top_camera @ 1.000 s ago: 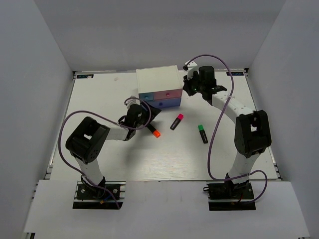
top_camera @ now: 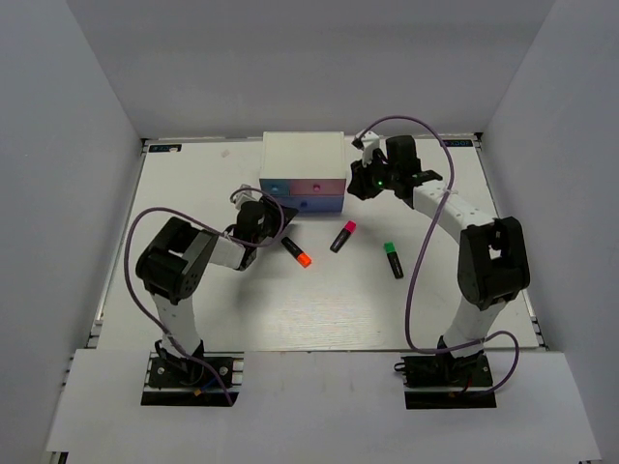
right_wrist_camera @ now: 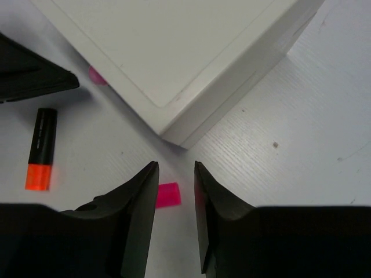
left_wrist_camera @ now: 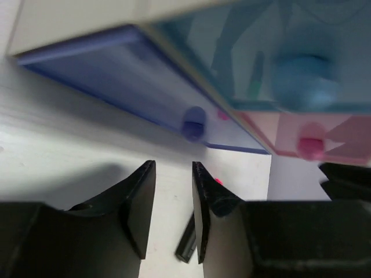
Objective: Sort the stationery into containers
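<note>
A white-topped drawer box stands at the back of the table, its blue-grey, pink and blue drawers all closed. In front lie an orange-ended marker, a pink-ended marker and a green-ended marker. My left gripper is part open at the box's front left, its fingers empty, with the blue drawer's knob just beyond the tips. Beside the box's right corner, my right gripper is also part open with nothing between its fingers.
The left arm reaches in from the front left, the right arm from the front right. Bare table lies in front of the markers. A wall closes off the back.
The drawer box was slightly turned a second ago and now sits square. My left gripper has moved a little left, away from the orange-ended marker; the right gripper has come slightly toward the front.
</note>
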